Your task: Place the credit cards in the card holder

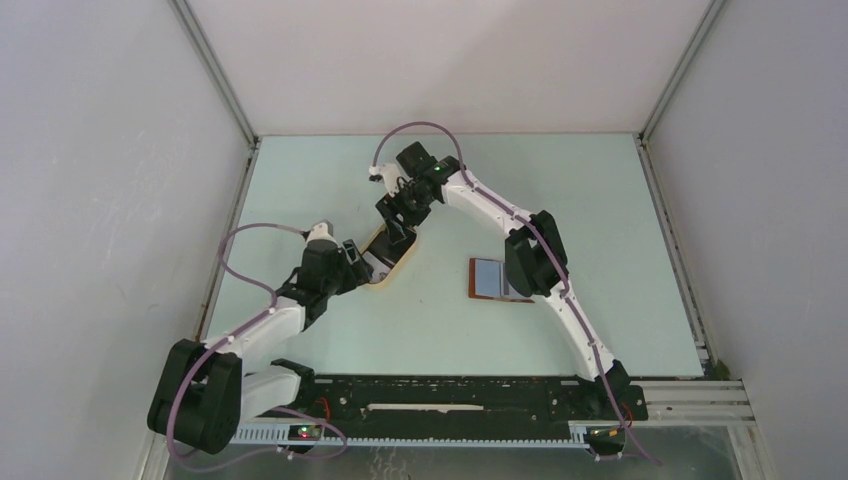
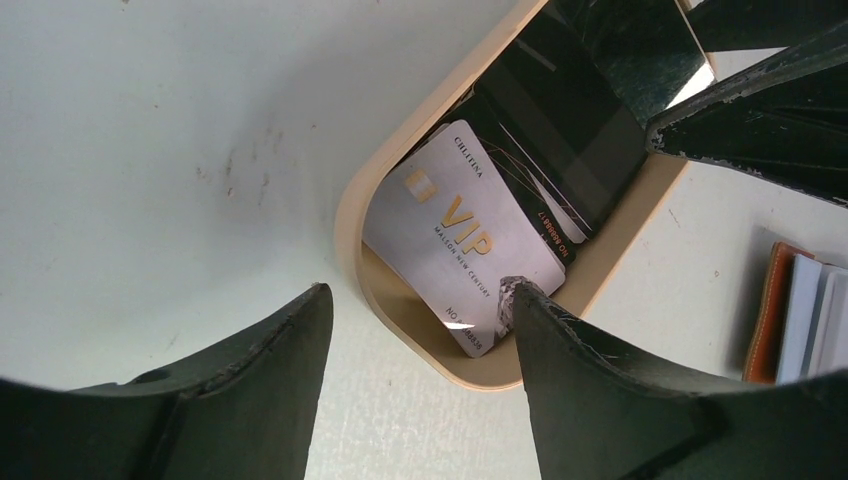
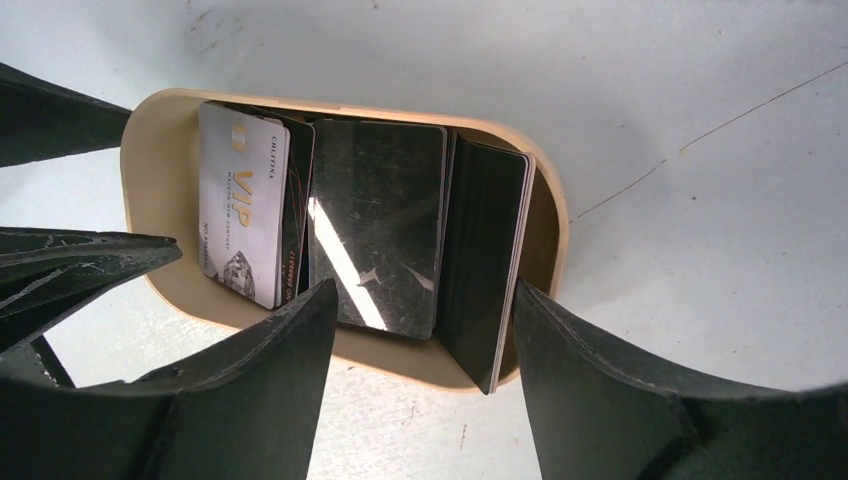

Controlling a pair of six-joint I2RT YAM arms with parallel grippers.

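Several cards lie inside a tan oval tray (image 1: pixel 405 263). A silver VIP card (image 2: pixel 460 235) rests flat at its near end, over a black card with gold lines (image 2: pixel 520 165). In the right wrist view, a glossy dark card (image 3: pixel 375 220) fills the middle, and another black card (image 3: pixel 487 250) leans at the far end with its edge raised. My left gripper is part open at the near end. My right gripper is part open, its finger (image 3: pixel 560 340) close to the leaning card's edge; contact cannot be told. The brown card holder (image 1: pixel 488 279) lies opened, right of the tray.
Both grippers are close together over the tray, and the right fingers show at the corner of the left wrist view. Bare table (image 1: pixel 590 220) extends on the right, and the front middle is also clear.
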